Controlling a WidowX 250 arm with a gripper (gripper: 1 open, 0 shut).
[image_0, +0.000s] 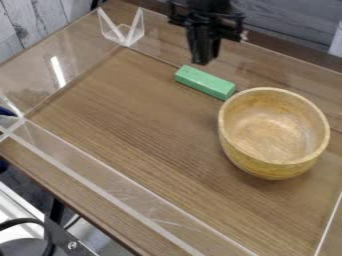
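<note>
The black gripper (205, 45) hangs at the top middle of the view, pointing down and shut, with nothing visible between its fingers; it is slightly blurred. Below it a green rectangular block (205, 82) lies on the wooden table. To the right of and nearer than the block is a large round wooden bowl (273, 155), empty.
A clear angular plastic piece (122, 29) stands at the upper left. The table (134, 150) is open across the middle and left. Clear strips run along its left side, and black cables lie at the lower left corner.
</note>
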